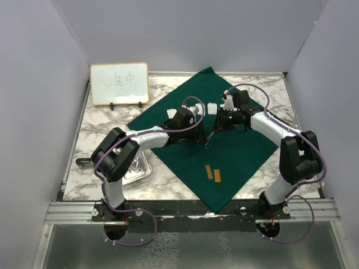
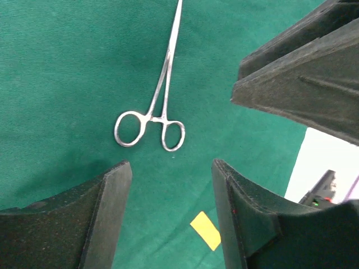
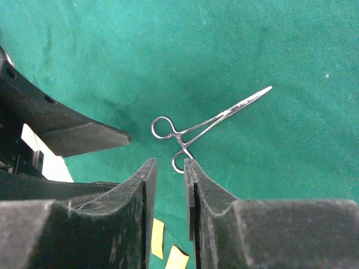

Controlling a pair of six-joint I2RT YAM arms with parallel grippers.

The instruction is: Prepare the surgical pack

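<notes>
Silver forceps (image 2: 168,73) lie on the green cloth (image 1: 190,174), handle rings toward the bottom and tips toward the back in the top view. My left gripper (image 1: 199,137) is beside the rings; in its wrist view its fingers stand apart with only cloth between them. My right gripper (image 1: 221,126) hangs near the rings; in the right wrist view the forceps (image 3: 219,116) lie just beyond its fingers, which are close together with a narrow gap.
Two orange strips (image 1: 217,175) lie on the cloth below. White squares (image 1: 212,109) sit behind the grippers. A metal tray (image 1: 140,175) of instruments is at left. A whiteboard (image 1: 119,84) stands at back left.
</notes>
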